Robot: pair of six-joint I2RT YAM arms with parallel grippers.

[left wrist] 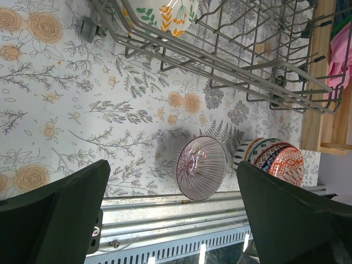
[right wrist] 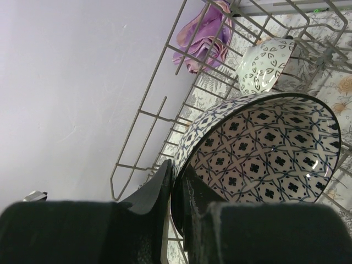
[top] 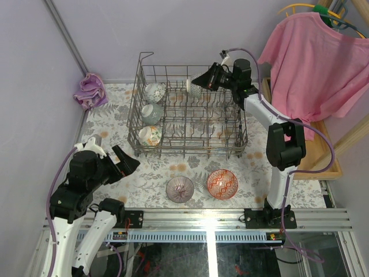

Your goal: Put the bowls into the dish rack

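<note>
My right gripper (top: 204,78) is shut on the rim of a blue-patterned bowl (right wrist: 258,148), held sideways in the back middle of the dish rack (top: 196,149). Along the rack's left stand a white patterned bowl (top: 154,92), a pale blue bowl (top: 151,114) and a floral bowl (top: 150,136). A purple ribbed bowl (top: 180,189) and red-patterned bowls (top: 222,183), nested as the left wrist view shows, lie on the table in front of the rack. My left gripper (top: 125,164) is open and empty at the front left.
A purple cloth (top: 92,92) lies left of the rack. A pink shirt (top: 308,63) hangs at the right above a wooden tray (top: 328,170). The rack's middle and right look free.
</note>
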